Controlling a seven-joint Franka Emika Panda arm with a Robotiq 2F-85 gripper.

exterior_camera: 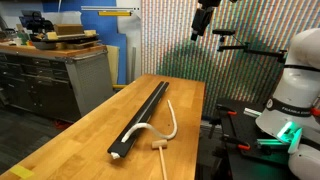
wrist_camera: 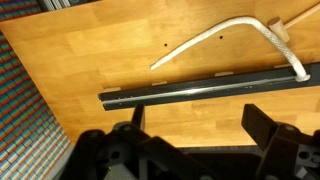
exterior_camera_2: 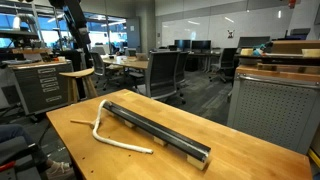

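A pale, bent hose or cord [exterior_camera: 173, 118] lies on the wooden table [exterior_camera: 85, 140]. One end of it rests on or over a long black channel [exterior_camera_2: 155, 127] near that channel's end. In the wrist view the hose [wrist_camera: 200, 38] curves above the channel [wrist_camera: 200, 87], its free end lying on bare wood. A wooden mallet-like tool [exterior_camera: 163, 155] is beside the hose's bend. High over the table hangs my gripper, open, its two black fingers wide apart, touching none of these. Nothing shows between them.
Small wooden blocks [exterior_camera_2: 198, 158] sit under the channel. A stool [exterior_camera_2: 77, 74] and office chair [exterior_camera_2: 163, 75] stand beyond the table. Cabinets and a workbench [exterior_camera: 45, 85] line one side. Much of the tabletop is clear.
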